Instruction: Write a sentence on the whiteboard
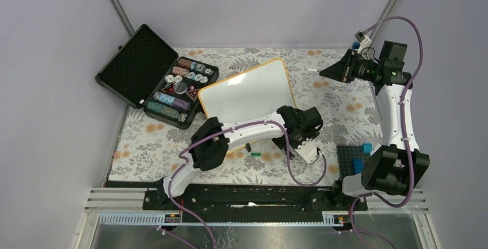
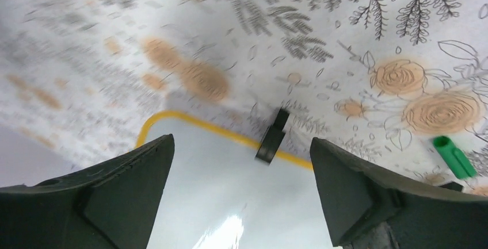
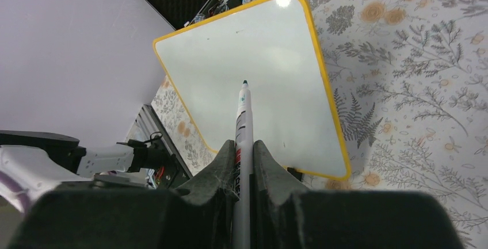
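The yellow-rimmed whiteboard [image 1: 247, 96] lies tilted on the patterned cloth. My right gripper is shut on a white marker [image 3: 244, 117], whose dark green tip is bare. In the top view that marker [image 1: 312, 70] points left, to the right of the board. A tiny dark mark shows high on the otherwise blank whiteboard [image 3: 276, 48]. My left gripper stands open over the board's near edge, nothing between its fingers; in the top view its own arm hides its fingertips. A black piece [image 2: 270, 140] sits across the yellow rim.
A small green cap [image 1: 256, 154] lies on the cloth in front of the board. An open black case [image 1: 183, 91] of chips stands close at the board's left. At the front right is a dark studded plate [image 1: 346, 160] with blue pieces. The cloth right of the board is clear.
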